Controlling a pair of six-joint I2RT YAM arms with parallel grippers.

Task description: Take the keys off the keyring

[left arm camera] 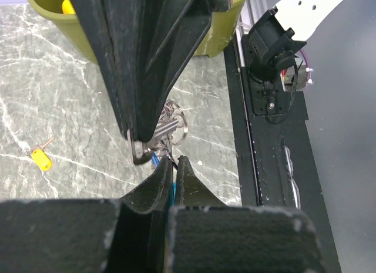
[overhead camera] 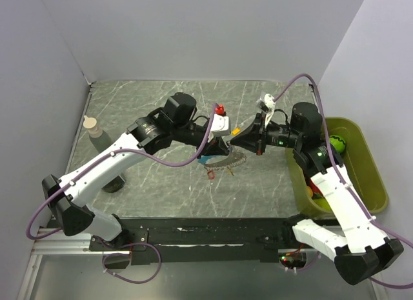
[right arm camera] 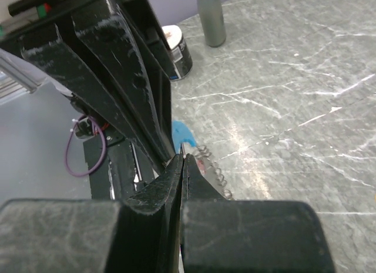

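My left gripper (overhead camera: 219,146) and right gripper (overhead camera: 240,142) meet over the table's middle. In the left wrist view my left gripper is shut on part of the keyring (left arm camera: 176,117), whose silver rings and metal pieces sit beside the right gripper's dark fingers. In the right wrist view my right gripper is shut, with nothing clear between its fingertips. A chain with coloured tags hangs below the grippers, partly hidden. A yellow-tagged key (left arm camera: 41,158) lies on the marble.
A green bin (overhead camera: 368,184) with toys stands at the right. A bottle (overhead camera: 97,135) and a dark cylinder stand at the left. A red part (overhead camera: 219,108) sits on the left arm's wrist. The front of the table is clear.
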